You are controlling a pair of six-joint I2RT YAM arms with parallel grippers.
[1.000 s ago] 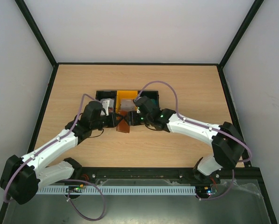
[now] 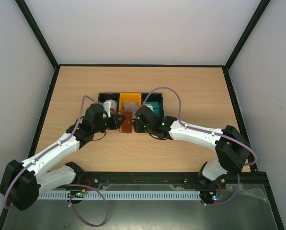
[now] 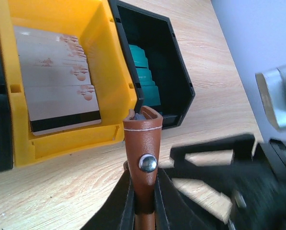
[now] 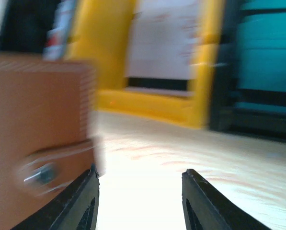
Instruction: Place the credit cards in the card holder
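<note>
A brown leather card holder (image 2: 125, 125) with a silver snap (image 3: 147, 163) hangs upright in my left gripper (image 2: 119, 120), which is shut on it. My right gripper is just right of the holder, part open with nothing between its fingers. Cards lie in bins behind: pale cards (image 3: 59, 91) in a yellow bin (image 3: 114, 72), teal cards (image 3: 145, 81) in a black bin (image 3: 166, 48) on the right. The right wrist view is blurred.
Another black bin (image 2: 108, 96) stands at the left of the row, partly hidden by my left arm. The wooden table (image 2: 195, 86) is clear around the bins and arms.
My right gripper has shifted slightly right, away from the card holder, uncovering more of the right bin. The left arm has hardly moved.
</note>
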